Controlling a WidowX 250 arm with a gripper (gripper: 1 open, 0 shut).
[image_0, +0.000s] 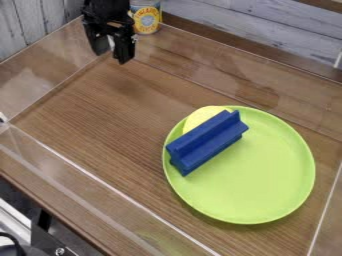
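Note:
The black gripper (110, 47) hangs at the top left, over the back left of the wooden table; it stands open, and nothing shows between its fingers. Behind it is a yellow can (144, 14) with a label, partly hidden by the arm. At the right, a large green plate (261, 190) holds a blue block (206, 142) with a ridged shape, lying diagonally over a round yellow item (201, 115), which is partly hidden.
The wooden table (94, 130) is otherwise bare across its left and middle. Pale wooden walls run along the back and left. Dark metal and cables show beyond the table's lower left edge.

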